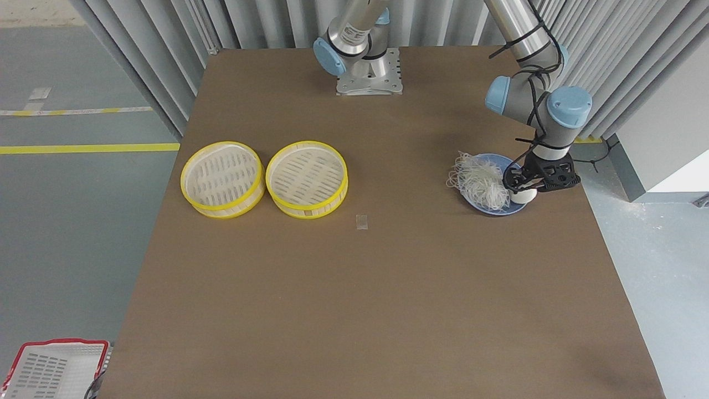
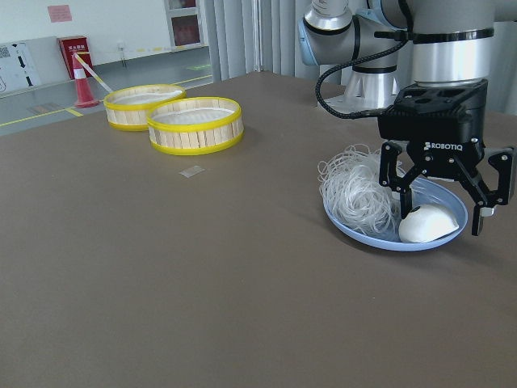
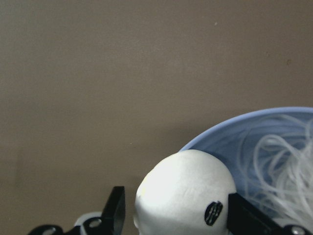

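My gripper (image 2: 440, 214) is lowered over the right side of a blue plate (image 1: 492, 210), open, its fingers on either side of a white round item (image 2: 428, 226) with a dark oval mark, seen large in the wrist view (image 3: 181, 186). I cannot tell whether the fingers touch it. A tangle of white strands (image 1: 475, 179) fills the plate's left part and spills over its rim; in the left view it lies behind the white item (image 2: 355, 194).
Two yellow-rimmed round steamers (image 1: 222, 179) (image 1: 306, 179) stand on the table's left half. My arm (image 1: 365, 73) is mounted at the back. The middle and front of the table are clear, apart from a small transparent patch (image 1: 362, 222).
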